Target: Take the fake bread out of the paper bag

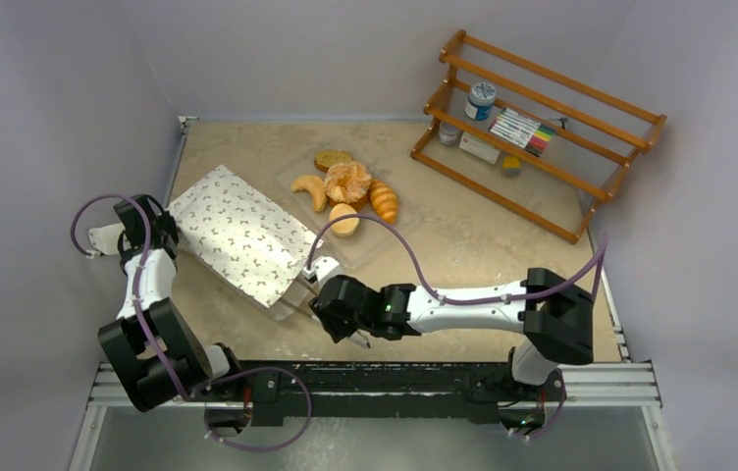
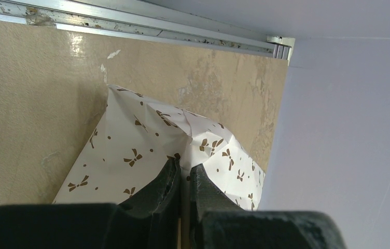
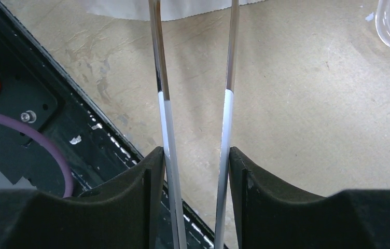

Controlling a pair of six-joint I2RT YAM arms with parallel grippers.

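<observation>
The white paper bag (image 1: 245,234) with brown bow prints lies slantwise on the left of the table, its mouth towards the lower right. My left gripper is shut on the bag's gathered closed end. My right gripper is part open, holding tongs whose two long slim arms reach through the bag's mouth. Their tips are out of sight, and nothing shows between the visible lengths. Whatever is inside the bag is hidden. Outside it, several breads rest on a clear tray, among them a croissant (image 1: 384,200), a ring-shaped bread (image 1: 347,182) and a curved roll (image 1: 309,190).
The clear tray (image 1: 385,245) stands behind and right of the bag's mouth. A wooden rack (image 1: 542,80) with jars and boxes occupies the back right. Bare tabletop (image 1: 483,250) lies between the rack and my right arm. A side wall (image 2: 338,129) rises close to the left gripper.
</observation>
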